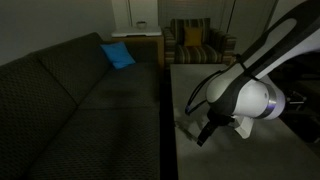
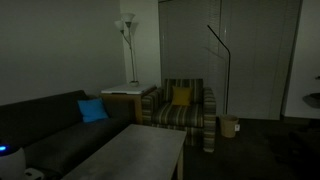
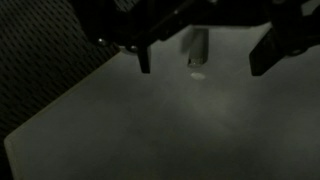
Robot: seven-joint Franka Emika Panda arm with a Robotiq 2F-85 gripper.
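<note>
In the wrist view my gripper is open, its two dark fingers (image 3: 146,60) standing wide apart. A small grey, roughly cylindrical object (image 3: 199,47) shows between them, partly hidden at its top by the gripper body. Just beyond its end is a small pale spot (image 3: 198,76), too dim to identify. Exterior view 1 has the gripper (image 1: 205,134) pointing down close over the grey tabletop (image 1: 215,160). Whether its fingers touch the surface cannot be made out there.
A dark sofa (image 1: 85,115) with a blue cushion (image 1: 118,55) runs along the table's left side, across a narrow gap. Behind the table are a striped armchair (image 2: 182,112) and a wooden side cabinet (image 2: 118,90).
</note>
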